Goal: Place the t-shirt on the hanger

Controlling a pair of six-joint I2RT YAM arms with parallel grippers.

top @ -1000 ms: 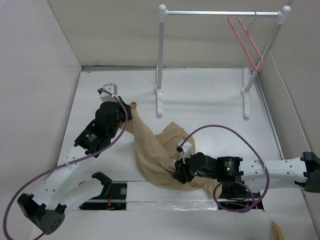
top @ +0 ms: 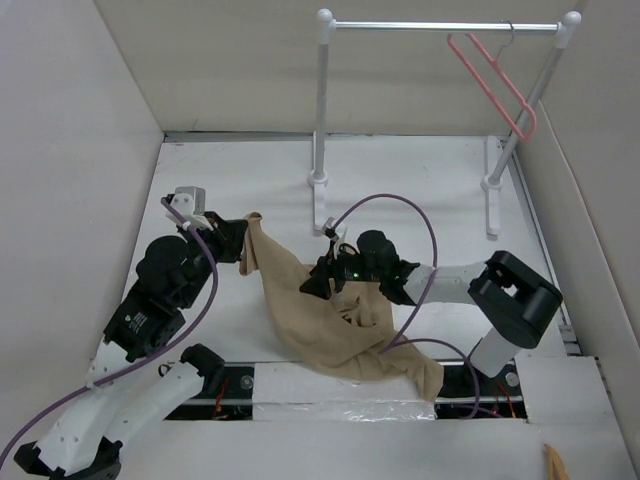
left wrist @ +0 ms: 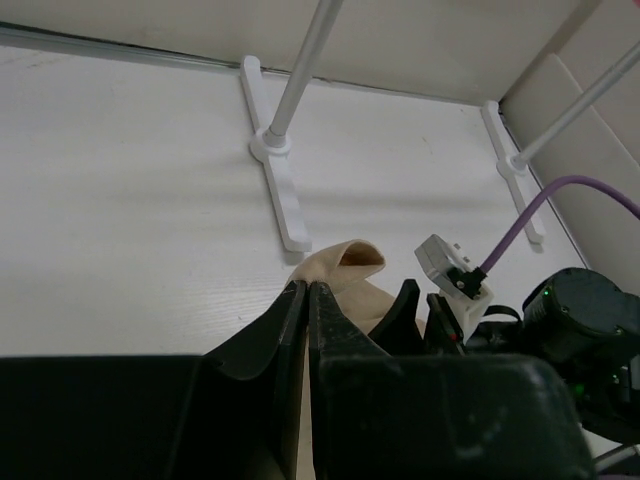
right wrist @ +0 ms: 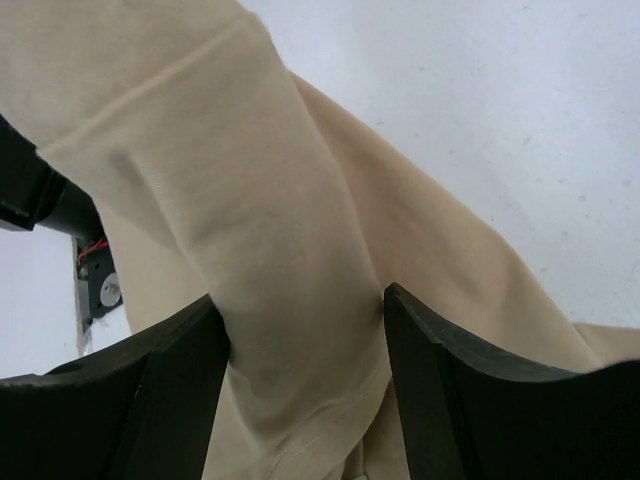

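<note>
The tan t-shirt is partly lifted at its left end, where my left gripper is shut on it, the cloth draping down to the table. My right gripper is open over the middle of the shirt; in the right wrist view a fold of cloth lies between its fingers. A pink hanger hangs at the right of the rail.
The white rack's left foot and right foot stand at the back. Bare white table lies between them. Walls close in on both sides.
My right gripper has moved toward the back and to the left over the shirt. My left gripper has lifted its corner of the shirt slightly leftward.
</note>
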